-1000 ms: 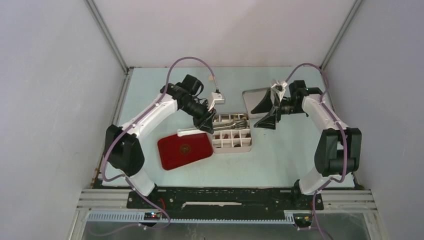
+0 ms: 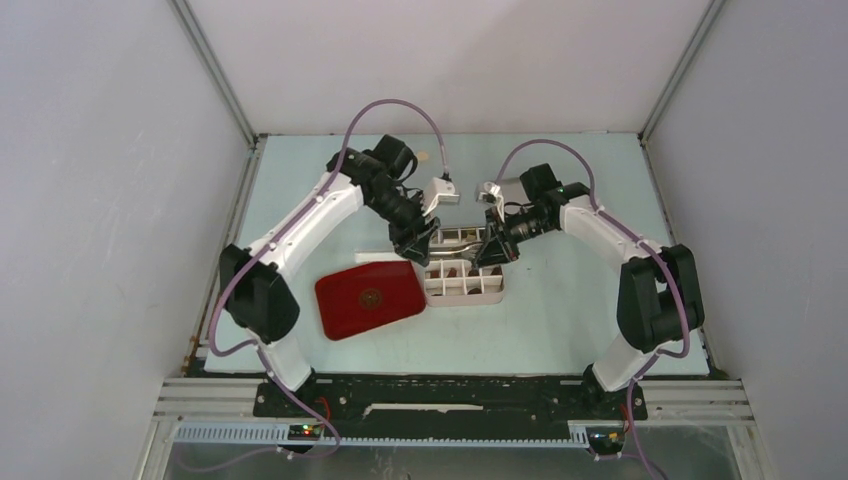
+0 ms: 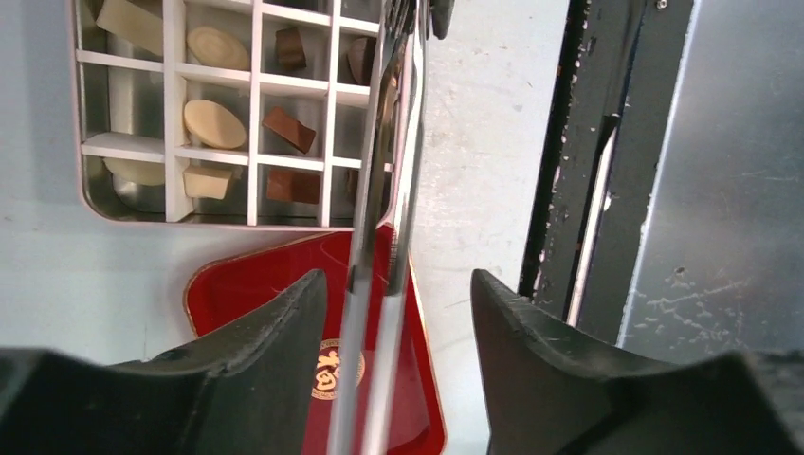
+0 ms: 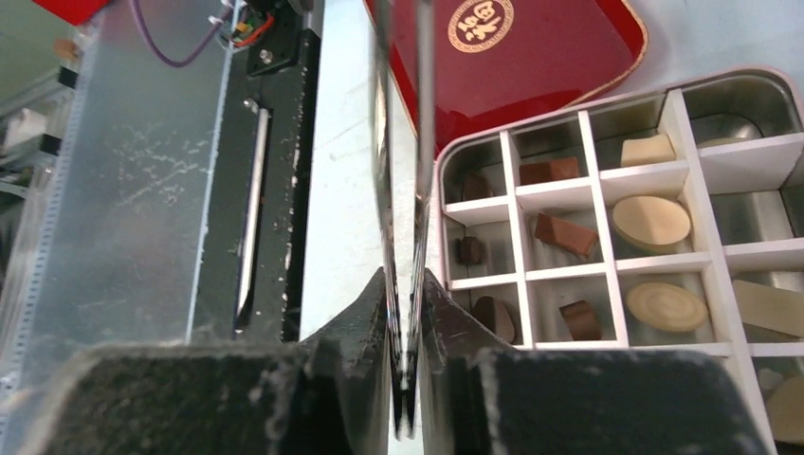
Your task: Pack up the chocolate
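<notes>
Metal tongs (image 3: 408,142) lie horizontally in the air over the compartment box (image 2: 463,296), which holds dark, milk and pale chocolates (image 4: 649,224) in separate cells. My left gripper (image 2: 420,250) is around the tongs' handle end; in the left wrist view its fingers (image 3: 246,351) stand apart either side of it. My right gripper (image 2: 490,255) is at the tongs' other end, its fingers close around the metal in the right wrist view; whether they grip it is unclear. A red box lid or tray (image 2: 350,310) with a gold emblem lies left of the compartment box.
A grey tray (image 2: 510,188) sits behind my right arm. The table's front and side areas are clear. A dark rail runs along the front edge.
My right gripper has moved left from beside the box onto the tongs' end. The left gripper and tongs have shifted slightly up in the top view.
</notes>
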